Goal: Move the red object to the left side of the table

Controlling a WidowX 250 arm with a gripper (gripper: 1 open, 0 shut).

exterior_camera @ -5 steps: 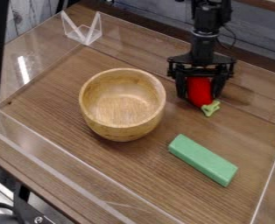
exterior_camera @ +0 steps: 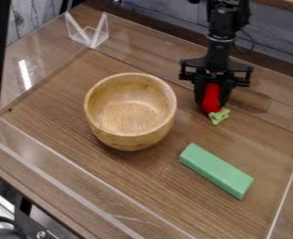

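The red object [exterior_camera: 213, 97], which has a pale green tip [exterior_camera: 219, 117], lies on the wooden table right of the bowl. My black gripper [exterior_camera: 214, 101] is lowered over it from the back, with fingers coming down around its sides. Part of the red body is covered by the fingers. Whether they press on it cannot be made out at this size.
A round wooden bowl [exterior_camera: 97, 110] stands left of the gripper. Nearer the front right lies a green block [exterior_camera: 216, 171]. A clear wire-like holder [exterior_camera: 88, 31] is at the back left. Bare table [exterior_camera: 43, 107] stretches along the left side.
My gripper has come down and forward over the red object, and its fingers now cover more of it. The bowl and green block have stayed put.
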